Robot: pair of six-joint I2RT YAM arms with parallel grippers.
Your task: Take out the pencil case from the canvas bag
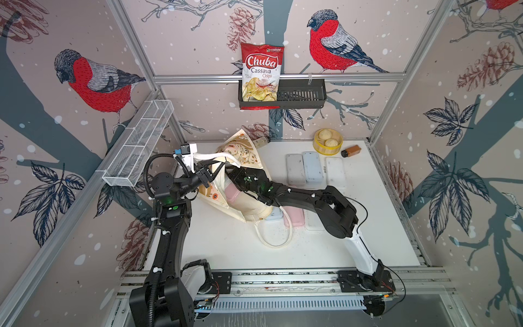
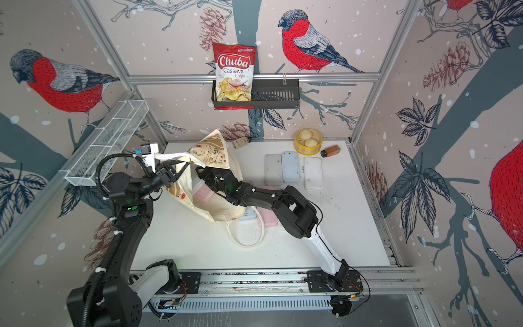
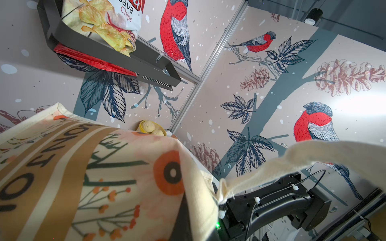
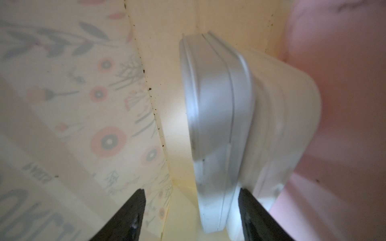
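The cream floral canvas bag (image 1: 242, 209) lies on its side, opening toward the front. My left gripper (image 1: 215, 166) is shut at the bag's upper rim beside the raised strap (image 3: 329, 154); whether fabric sits between its fingers is unclear. My right gripper is inside the bag, open, facing a pale grey pencil case (image 4: 213, 120) standing on edge. Its fingertips lie either side of the case's near end, with a cream case (image 4: 281, 120) behind and pink (image 4: 341, 120) at the right.
Several cases (image 1: 313, 166) lie on the table right of the bag, some under the right arm. A yellow steamer (image 1: 327, 142) stands and a small bottle lies on its side at the back right. A dark shelf (image 1: 305, 92) with chips and a wire basket (image 1: 136, 144) hang on the walls.
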